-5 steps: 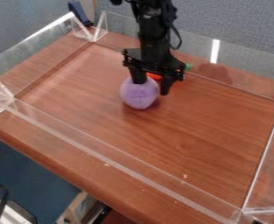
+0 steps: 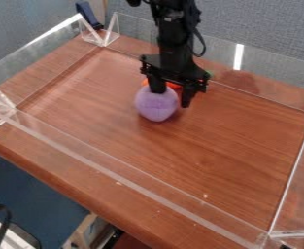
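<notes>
A black robot gripper [image 2: 171, 88] reaches down from the top centre onto a purple round object [image 2: 155, 105] on the wooden table. Its fingertips are over and around the upper part of the purple object, and whether they are shut on it cannot be told. An orange-red item [image 2: 177, 86] is partly hidden behind the gripper, and a small green item [image 2: 209, 74] shows just beyond it to the right.
Clear plastic walls [image 2: 239, 56] edge the wooden table [image 2: 225, 165]. The table is bare on the left, in front and to the right of the objects.
The gripper has shifted slightly to the right since a second ago. The purple object looks almost unmoved.
</notes>
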